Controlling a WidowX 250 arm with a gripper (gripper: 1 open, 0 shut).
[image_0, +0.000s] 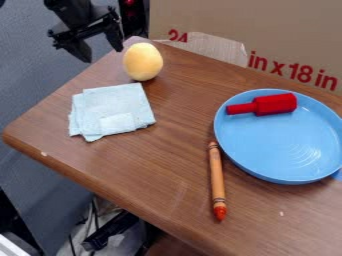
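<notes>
My black gripper (88, 40) hangs at the upper left, above and beyond the table's back-left edge, left of a pale yellow egg-shaped object (143, 62). Whether it is open or shut is hard to tell. A folded light-blue cloth (110, 110) lies on the left of the wooden table (147, 180). A blue plate (281, 150) at the right holds a red cylinder with a handle (267, 104). An orange crayon (217, 182) lies left of the plate.
A cardboard box (254, 40) stands along the back of the table. The middle of the table, between cloth and plate, is clear. The table's edge runs diagonally down the left.
</notes>
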